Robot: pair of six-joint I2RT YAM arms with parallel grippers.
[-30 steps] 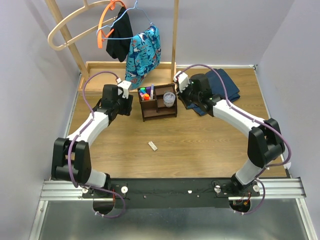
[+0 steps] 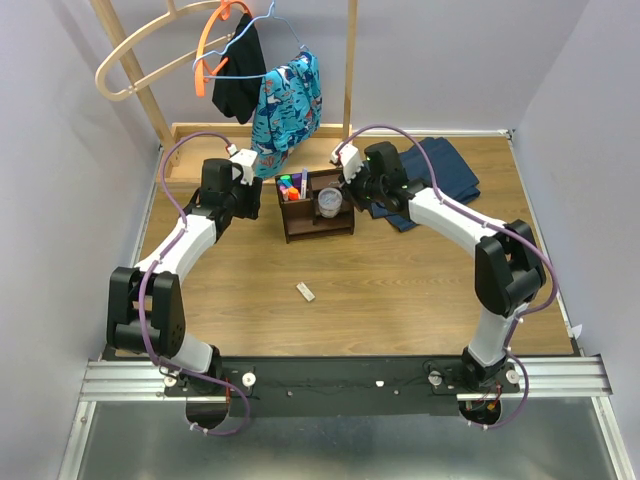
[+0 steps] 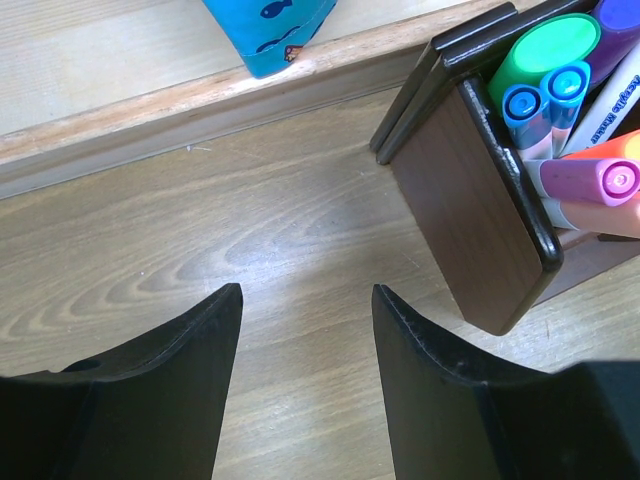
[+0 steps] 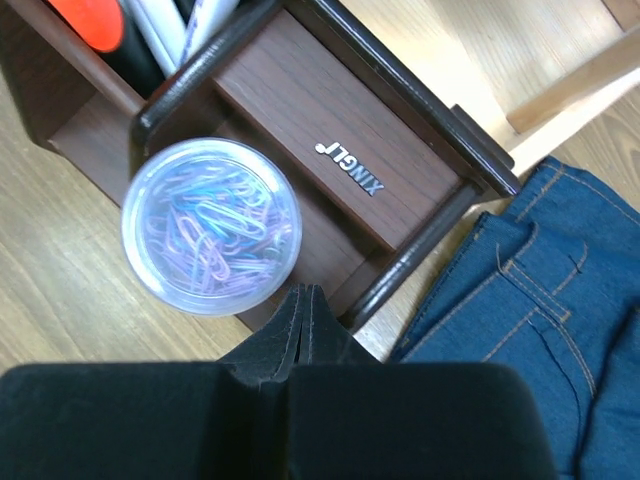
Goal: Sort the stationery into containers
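The dark wooden organizer (image 2: 318,226) stands at the back middle, markers (image 3: 540,50) and pens packed in its left compartment. A round tub of paper clips (image 4: 210,226) sits in its right part. My left gripper is open over bare wood left of the organizer, nothing between its fingers. My right gripper is shut at the tub's edge, by the organizer's right side; nothing shows between its fingers. A small pale block (image 2: 305,292) lies on the table in front of the organizer.
Folded jeans (image 4: 510,340) lie right of the organizer. Behind stands a wooden rack (image 2: 175,150) with hanging clothes (image 2: 285,110). The front half of the table (image 2: 390,300) is mostly clear.
My right arm has shifted left toward the organizer, and the paper-clip tub has moved slightly left within it. My left arm has moved only slightly.
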